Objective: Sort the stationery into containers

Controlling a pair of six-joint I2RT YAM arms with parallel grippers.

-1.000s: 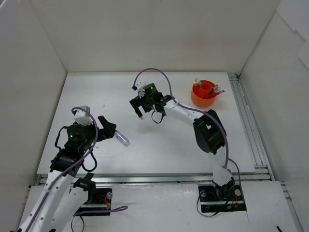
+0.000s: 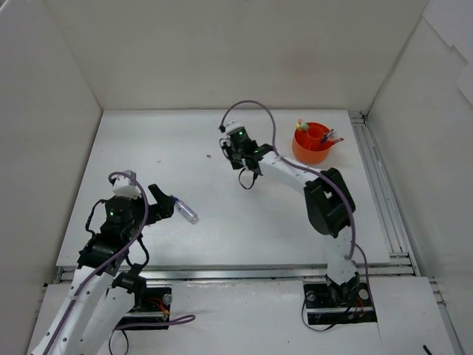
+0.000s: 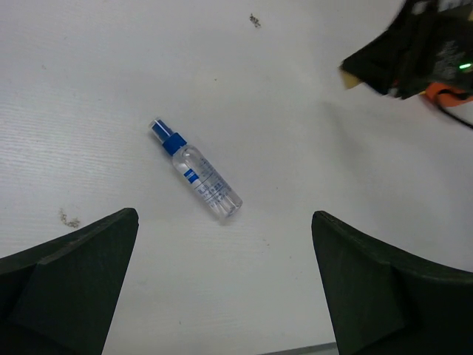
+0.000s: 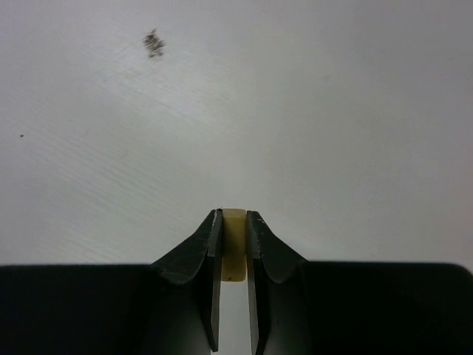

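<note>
My right gripper is shut on a small yellow block [image 4: 234,251], raised over the white table; in the top view it is mid-back, left of the orange container [image 2: 306,152] that holds pens and other stationery. A clear spray bottle [image 3: 205,183] with a blue top lies on the table in front of my open left gripper, whose fingers have nothing between them. In the left wrist view the right gripper is blurred at upper right, with a bit of yellow [image 3: 349,79] at its tip.
The table [image 2: 133,148] is mostly bare at the back left and centre front. Walls enclose the back and sides, with metal rails along the right and front edges.
My right gripper has moved toward the back and right with the yellow block. The left arm has shifted only slightly.
</note>
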